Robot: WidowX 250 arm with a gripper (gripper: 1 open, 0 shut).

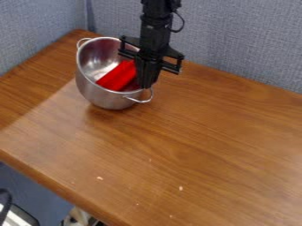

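Observation:
A steel pot (97, 90) with wire handles stands on the wooden table, tilted somewhat, with a red object (117, 76) inside it. My black gripper (145, 81) comes down from the top at the pot's right side, its tips at the rim beside the red object. The fingers look close together; whether anything thin is between them is hard to see.
The wooden table (213, 150) is clear to the right and in front. Grey padded walls stand behind and at the left. Some cables and hardware show at the bottom left.

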